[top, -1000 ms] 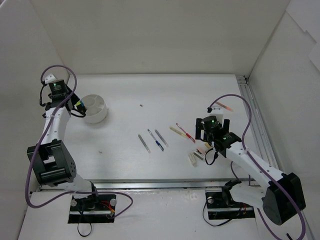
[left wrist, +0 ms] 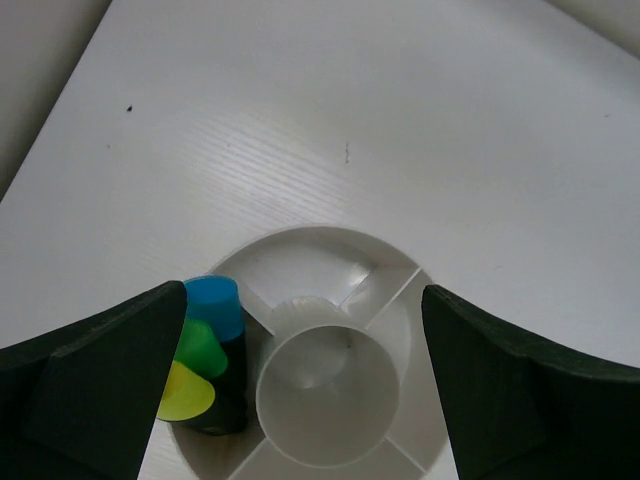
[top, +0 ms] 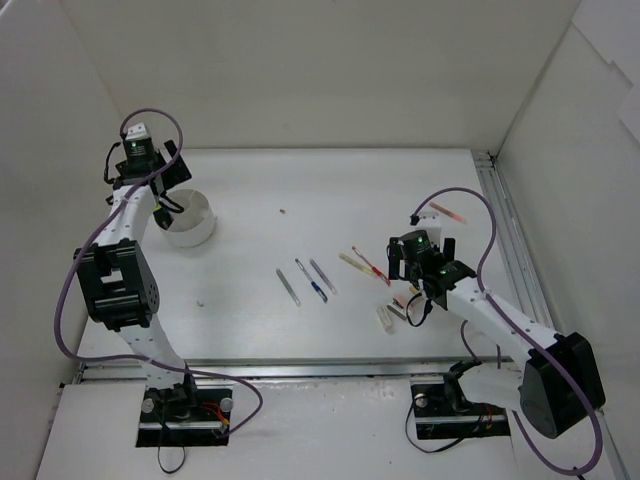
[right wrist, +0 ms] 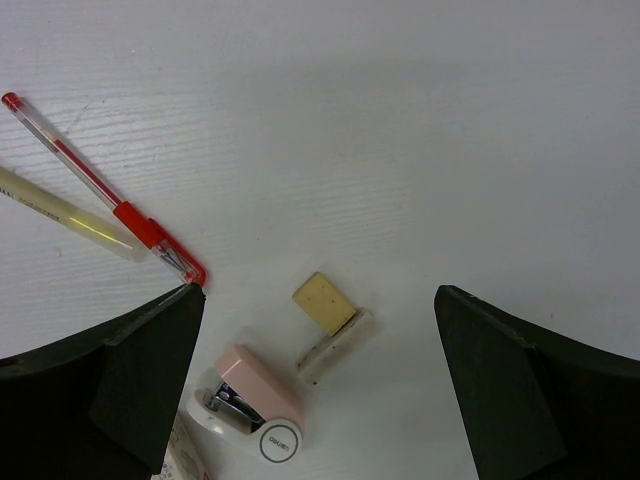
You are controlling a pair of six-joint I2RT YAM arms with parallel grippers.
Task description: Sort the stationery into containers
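A white divided round holder (top: pixel 188 230) stands at the left of the table, with markers capped blue (left wrist: pixel 212 300), green (left wrist: pixel 200 355) and yellow (left wrist: pixel 183 395) in one compartment. My left gripper is open above it. My right gripper hangs open over a beige eraser block (right wrist: pixel 322 300), a small pink-and-white stapler (right wrist: pixel 258 385) and a small pale stick (right wrist: pixel 335 345). A red pen (right wrist: pixel 130 215) and a pale yellow highlighter (right wrist: pixel 70 215) lie nearby. Blue (top: pixel 312 282), grey (top: pixel 288 287) and lilac (top: pixel 323 275) pens lie mid-table.
An orange stick (top: pixel 448 213) lies at the back right. The back middle of the table (top: pixel 330 190) is largely clear. Walls enclose the table at the back and sides; a metal rail runs along the front edge.
My left gripper has shifted back and to the right, over the holder. The right arm has stayed about where it was.
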